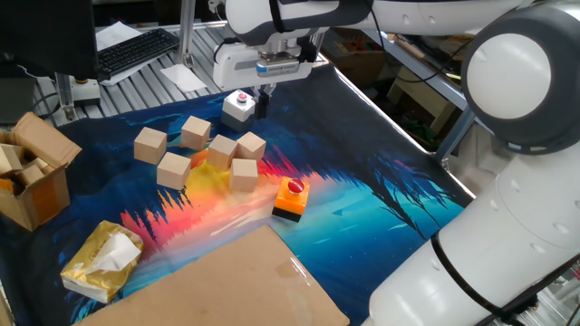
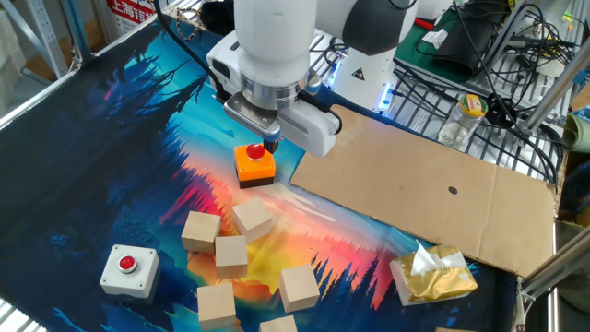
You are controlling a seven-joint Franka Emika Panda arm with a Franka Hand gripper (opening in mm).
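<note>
My gripper [image 1: 262, 114] hangs above the cloth near the white box with a red button [image 1: 238, 109] in exterior view 1. Its dark fingers [image 1: 262, 101] are together, and nothing shows between them. From exterior view 2, the gripper [image 2: 271, 148] appears over the far part of the cloth, with its tip overlapping the orange button box [image 2: 255, 168] in the picture. That orange box [image 1: 291, 198] has a red button on top and sits in front of the cubes. Several plain wooden cubes [image 1: 244, 175] lie loosely grouped mid-cloth; two of the group are a left cube [image 1: 150, 145] and a front cube [image 2: 299, 289].
A flat cardboard sheet [image 1: 222, 285] covers the side near the robot's base. A gold tissue pack [image 1: 101, 263] and an open carton of blocks [image 1: 38, 195] stand at the left in exterior view 1. The dark cloth [image 1: 353, 136] on the right is clear.
</note>
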